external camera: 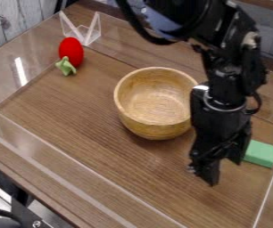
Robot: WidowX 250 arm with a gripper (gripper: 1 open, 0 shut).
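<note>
My black gripper (208,162) points down at the right of the table, beside a tan bowl (154,100). It is low, in front of a green block (258,154) that lies partly hidden behind it. Whether its fingers are open or shut, or hold anything, is unclear in this view.
A red object (71,51) with a green part sits at the back left, near a white wire-like shape. The wooden table (79,151) is clear on the left and at the front.
</note>
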